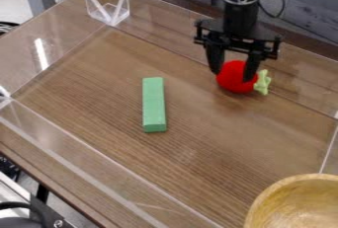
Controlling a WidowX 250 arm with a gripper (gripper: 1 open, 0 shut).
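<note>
The black gripper [236,58] hangs over a red round object [238,82], its two fingers reaching down on either side of that object's upper part. Whether they touch it is hard to tell at this size, as is how far the fingers stand apart. A small pale green item [262,82] lies just right of the red object, partly behind it. A green bar [153,105] lies on the wooden table left of centre, apart from the gripper.
A clear plastic holder [109,6] stands at the back left. A tan bowl [297,207] is at the bottom right. The wooden table [106,153] is mostly bare in the middle and left, with a wall along the back right.
</note>
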